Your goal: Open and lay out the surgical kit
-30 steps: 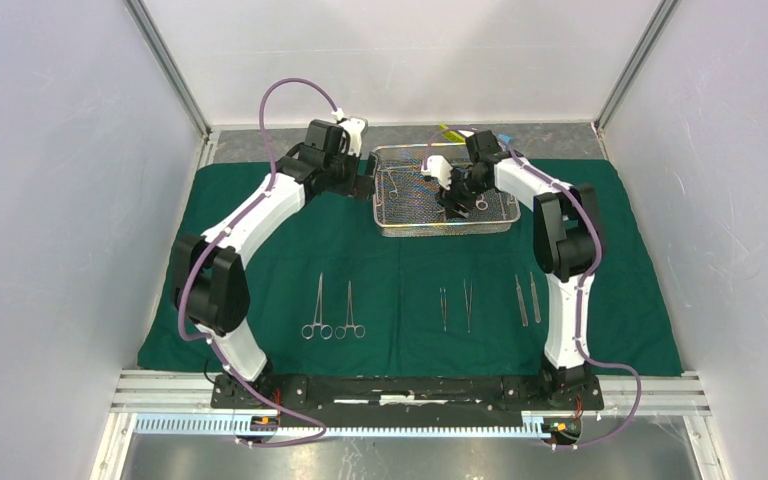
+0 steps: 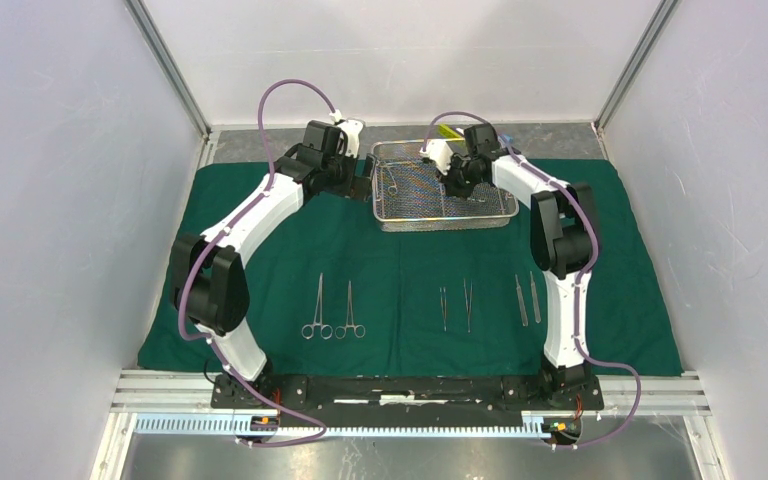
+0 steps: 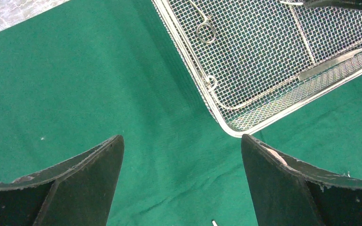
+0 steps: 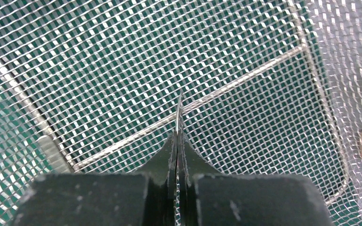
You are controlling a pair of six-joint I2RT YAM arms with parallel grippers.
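Note:
The wire-mesh basket (image 2: 440, 225) stands at the back of the green cloth. Inside it are a ringed instrument (image 3: 206, 30) near the left wall and a flat metal handle (image 3: 327, 66) along the near wall. My right gripper (image 2: 450, 188) is inside the basket, fingers shut. In the right wrist view, a thin bright sliver (image 4: 179, 108) stands edge-on beyond its tips; I cannot tell whether it belongs to the fingers. Beside the basket's left wall, my left gripper stands open over bare cloth, nothing between its fingers.
On the front cloth lie two ringed clamps (image 2: 320, 310) (image 2: 349, 315), two tweezers (image 2: 444, 308) (image 2: 468, 305) and two slim handles (image 2: 521, 300) (image 2: 535, 298). A yellow object (image 2: 448, 131) is behind the basket. Cloth at the far left is clear.
My right gripper has shifted slightly toward the back, and the basket has slid a little the same way. A ring seen beside that gripper earlier no longer shows clearly. The left arm has barely moved.

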